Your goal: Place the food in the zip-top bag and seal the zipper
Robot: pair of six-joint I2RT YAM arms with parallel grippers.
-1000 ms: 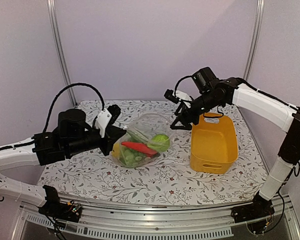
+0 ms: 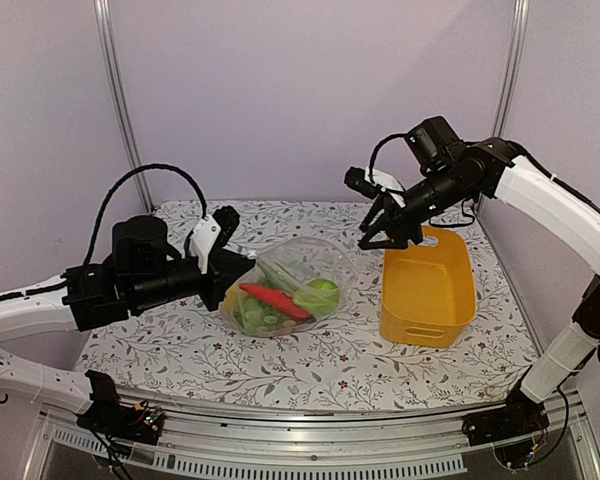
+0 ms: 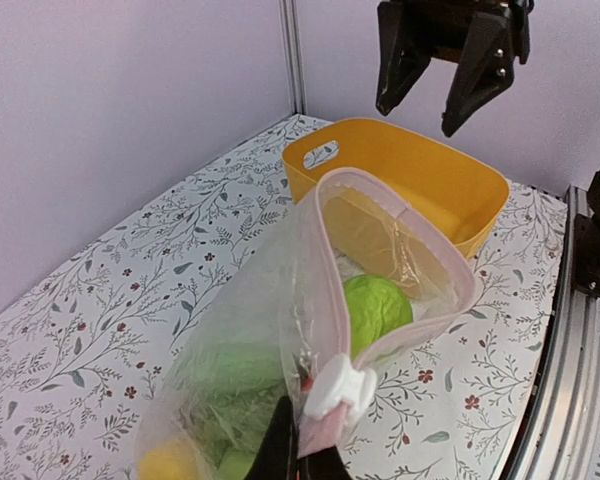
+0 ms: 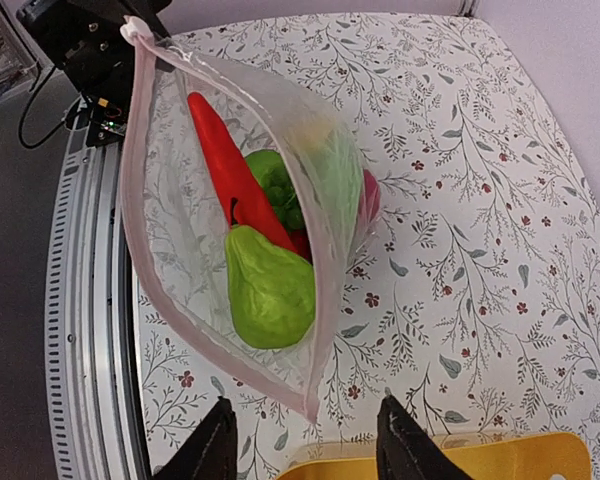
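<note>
A clear bag [image 2: 280, 285] with a pink zipper rim lies mid-table, holding a red pepper [image 4: 220, 150], a green pear-shaped item [image 4: 270, 290] and other green and yellow pieces. My left gripper [image 2: 230, 275] is shut on the bag's zipper corner at the slider [image 3: 335, 395], seen at the bottom of the left wrist view. My right gripper [image 2: 380, 230] hangs open above and right of the bag, beyond the zipper's far corner [image 4: 308, 405], with nothing between its fingers. The bag's mouth gapes toward the right.
A yellow bin [image 2: 425, 290], apparently empty, stands right of the bag, below my right gripper. The table [image 2: 340, 380] is clear in front and at the back. Walls bound it behind and at both sides.
My right gripper has risen and moved rightward, away from the bag, and is open over the bin's back left. My left arm has hardly moved.
</note>
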